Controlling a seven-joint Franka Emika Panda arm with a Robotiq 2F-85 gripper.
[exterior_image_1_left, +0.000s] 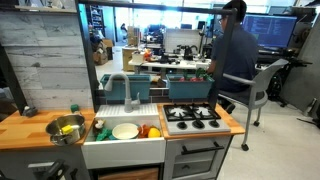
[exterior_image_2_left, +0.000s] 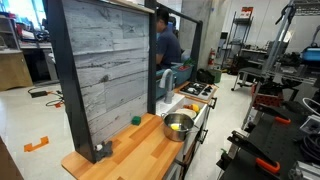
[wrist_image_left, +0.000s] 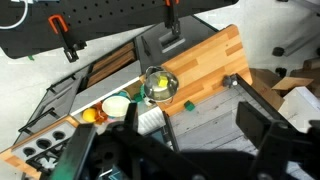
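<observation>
A steel pot (exterior_image_1_left: 66, 127) with a yellow item (wrist_image_left: 163, 83) inside stands on the wooden counter, left of the sink. The white sink (exterior_image_1_left: 101, 152) holds a pale round plate (exterior_image_1_left: 125, 131), with green items on its left and red, orange and yellow ones on its right. A small green block (exterior_image_2_left: 136, 121) lies on the counter beside the pot. In the wrist view my gripper is open, its dark fingers (wrist_image_left: 124, 132) wide apart, well above the counter. Nothing shows between them.
A stove top (exterior_image_1_left: 194, 118) with black burners sits right of the sink. A grey faucet (exterior_image_1_left: 126, 82) rises behind the basin, and a white plank wall (exterior_image_2_left: 107, 85) backs the counter. Free wooden surface (exterior_image_2_left: 105, 160) lies left of the pot. A person (exterior_image_2_left: 168, 42) is behind the kitchen.
</observation>
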